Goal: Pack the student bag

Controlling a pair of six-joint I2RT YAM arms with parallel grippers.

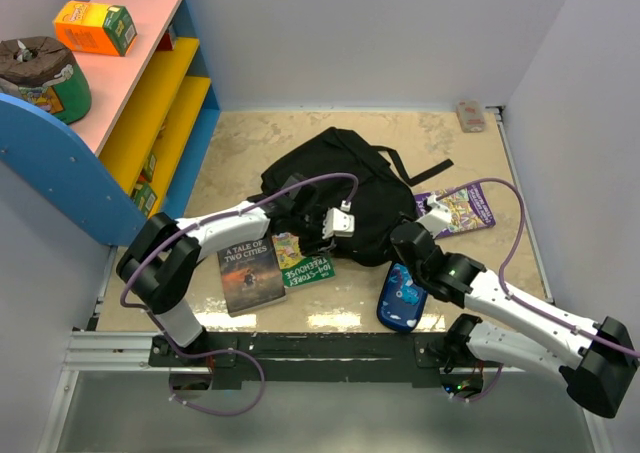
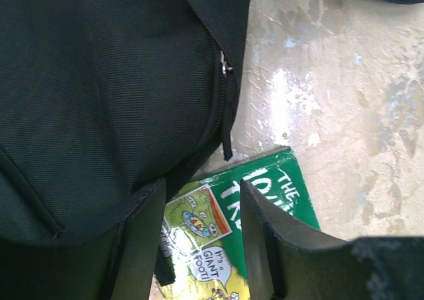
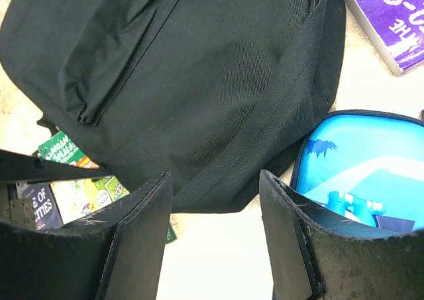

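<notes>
A black bag [image 1: 325,158] lies flat in the middle of the table, its strap reaching right. Over the bag's near edge, my left gripper is open, with the bag's zip edge [image 2: 222,68] and a green book [image 2: 265,181] below its fingers. My right gripper stands open above the bag's near right edge, nothing between its fingers. A blue pencil case [image 1: 402,298] lies right of the bag's near edge, partly under the right arm. Left of the green book is the dark book "A Tale of Two Cities" [image 1: 251,275]. A purple book [image 1: 465,211] lies to the right.
At the left stands a shelf [image 1: 125,48] with boxes and a dark round bin on it. A small box [image 1: 470,116] sits at the back right corner. Bare table shows behind the bag and at the far right.
</notes>
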